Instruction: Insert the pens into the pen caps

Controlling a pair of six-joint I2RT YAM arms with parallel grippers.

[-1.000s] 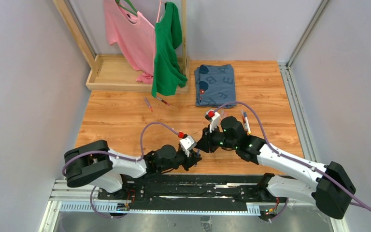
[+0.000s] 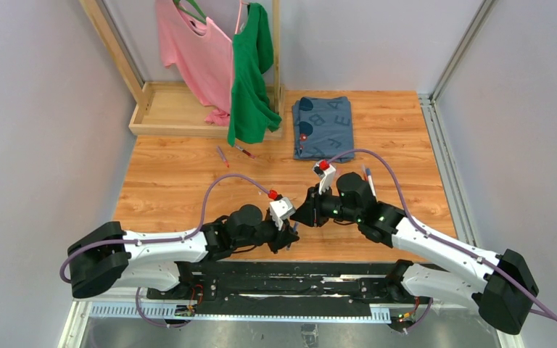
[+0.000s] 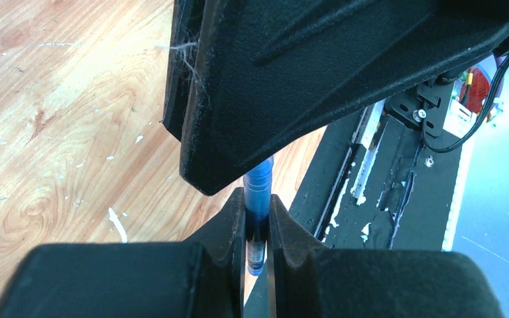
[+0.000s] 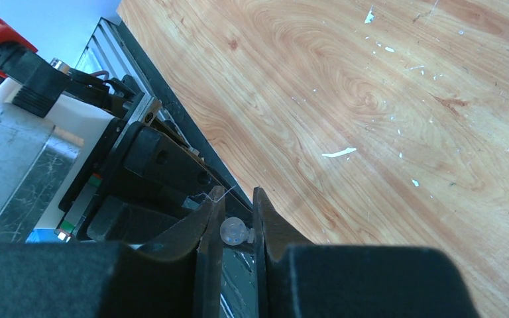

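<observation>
My two grippers meet over the front middle of the table. My left gripper (image 2: pixel 287 230) is shut on a blue pen piece (image 3: pixel 258 192), held upright, with the other gripper's black fingers just over it in the left wrist view. My right gripper (image 2: pixel 304 214) is shut on a small piece with a clear round end (image 4: pixel 234 231); its lower part is hidden, so whether the pieces are joined I cannot tell.
Loose pens (image 2: pixel 244 151) lie near the back middle, and more (image 2: pixel 371 182) at the right. A folded blue cloth (image 2: pixel 323 128) and a wooden rack (image 2: pixel 143 120) with hanging shirts stand at the back.
My left arm's elbow has swung out to the left and its gripper has shifted slightly left. My right arm has moved only slightly.
</observation>
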